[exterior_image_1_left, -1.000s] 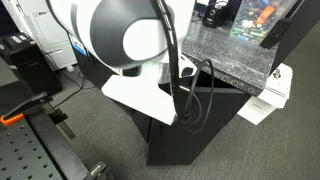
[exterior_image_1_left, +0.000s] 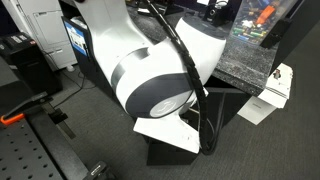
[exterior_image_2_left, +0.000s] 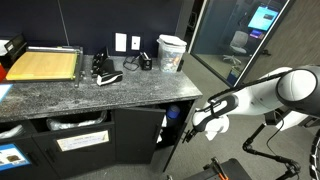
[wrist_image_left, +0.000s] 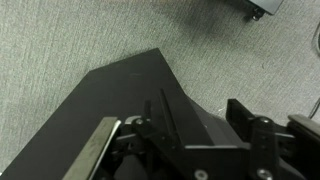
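In the wrist view, my gripper has its two black fingers well apart. A black panel (wrist_image_left: 125, 95), seemingly a cabinet door, lies beneath and in front of them. I cannot tell whether the fingers touch it. From the second exterior view, the gripper (exterior_image_2_left: 190, 133) is low at the right end of the counter, near the dark cabinet front. An open black door (exterior_image_2_left: 137, 135) stands out from the cabinet there. In the first exterior view, the white arm (exterior_image_1_left: 155, 80) hides the gripper.
On the grey counter (exterior_image_2_left: 120, 93) are a wooden board (exterior_image_2_left: 45, 65), black gadgets (exterior_image_2_left: 105, 68) and a clear bin (exterior_image_2_left: 170, 52). A blue object shows in the open cabinet. Grey carpet (wrist_image_left: 60, 50) lies clear around the panel.
In the first exterior view, the arm has swung down and to the right, covering more of the counter's edge and the black cabinet panel.
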